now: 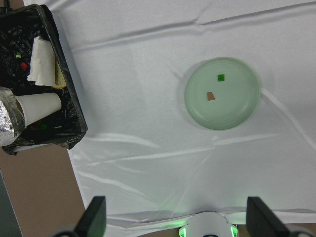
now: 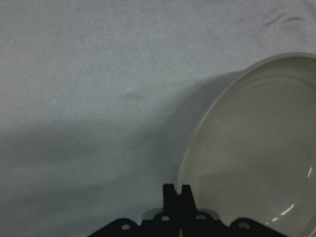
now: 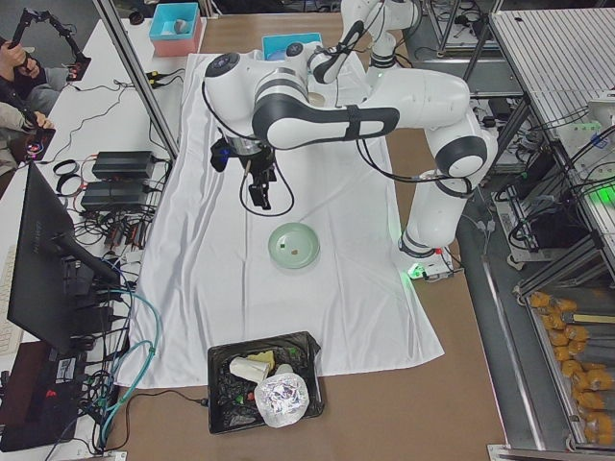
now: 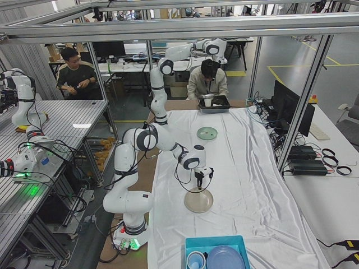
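Observation:
A green plate (image 1: 237, 98) with a small green piece (image 1: 220, 77) and a brown piece (image 1: 210, 96) lies on the white cloth. A black lined bin (image 1: 74, 123) holds a cup, napkin and foil item. My left gripper hangs open and empty high above the cloth. My right gripper is shut at the rim of a beige plate (image 2: 256, 138); whether the rim sits between the fingers is unclear.
A blue tub (image 4: 192, 246) with a blue plate and cup stands at the cloth's edge. Monitors and cables line one side.

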